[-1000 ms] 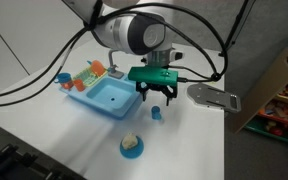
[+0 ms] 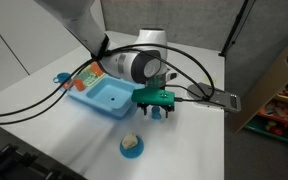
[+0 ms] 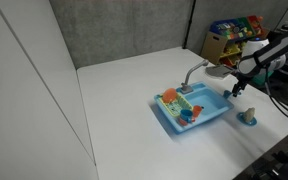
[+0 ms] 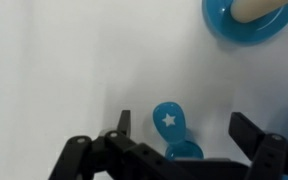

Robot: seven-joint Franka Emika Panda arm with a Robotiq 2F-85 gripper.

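Observation:
A small blue cup with a handle bearing a white star stands on the white table, seen from above in the wrist view. My gripper is open around it, one finger at each side, with clear gaps between the fingers and the cup. In exterior view 1 the blue cup shows just below my gripper. Part of the cup's body is hidden by the gripper in the wrist view.
A blue plate with a pale item on it lies towards the front. The light blue toy sink with a rack of colourful pieces stands to the left. A grey tray lies at right; the table's front right is free.
My gripper has come down from above to the blue cup, its fingers now at either side. The cup, plate and sink stay where they were.

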